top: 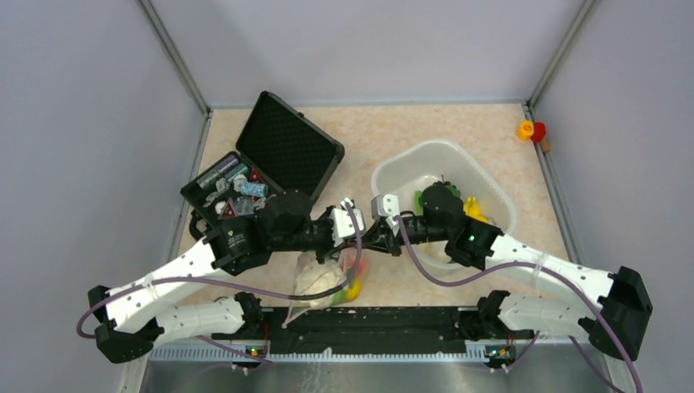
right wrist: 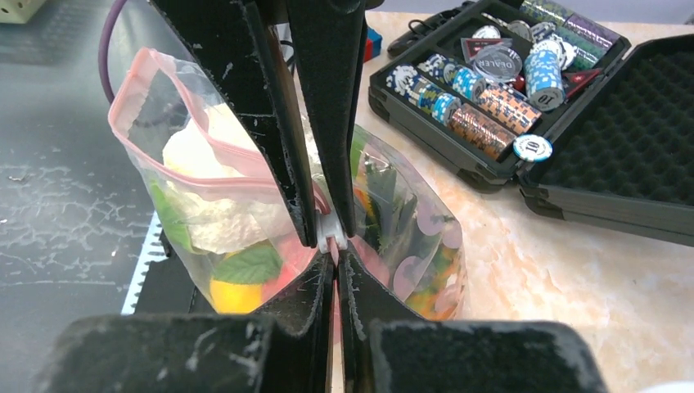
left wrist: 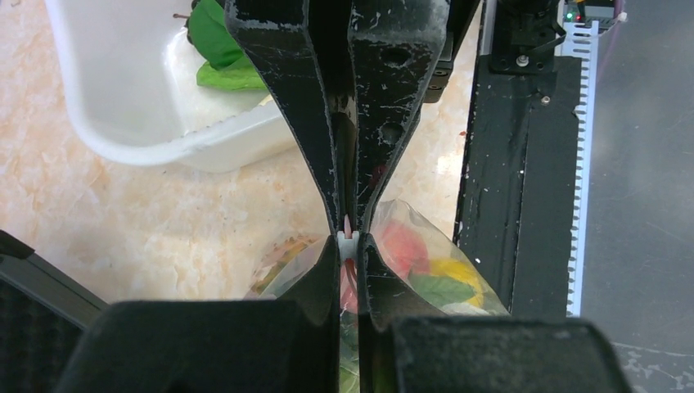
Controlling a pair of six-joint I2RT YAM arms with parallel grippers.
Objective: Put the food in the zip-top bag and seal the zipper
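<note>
The clear zip top bag (right wrist: 385,205) with a pink zipper edge (right wrist: 135,123) stands on the table with food inside, including a pale cauliflower-like piece (right wrist: 217,176), a yellow piece (right wrist: 235,296) and a red piece. A white zipper slider (left wrist: 348,246) sits between the fingertips of my left gripper, which is shut on it. From the opposite side my right gripper is shut, its tips against the slider; I see nothing clearly held in it. The two sets of tips almost touch. In the right wrist view, the bag's near-left mouth gapes.
A white bin (top: 499,184) with green and yellow toy food lies under the right arm. An open black case (top: 295,151) of poker chips stands at the back left. The black table edge (top: 393,318) runs close in front of the bag.
</note>
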